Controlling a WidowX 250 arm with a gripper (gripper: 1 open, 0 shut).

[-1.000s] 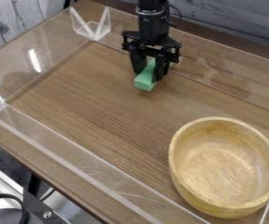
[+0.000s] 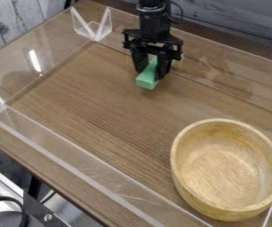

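Note:
My black gripper reaches in from the top middle of the camera view, shut on a green object that hangs from or stands under its fingers over the wooden tabletop's upper middle. Whether the object touches the surface is hard to tell. A large pale yellow bowl sits at the lower right, well apart from the gripper.
The wooden surface is mostly clear in the middle and left. Clear plastic edging runs along the left, with black cables at the bottom left corner.
The gripper and the green object have shifted very slightly. The bowl has not moved.

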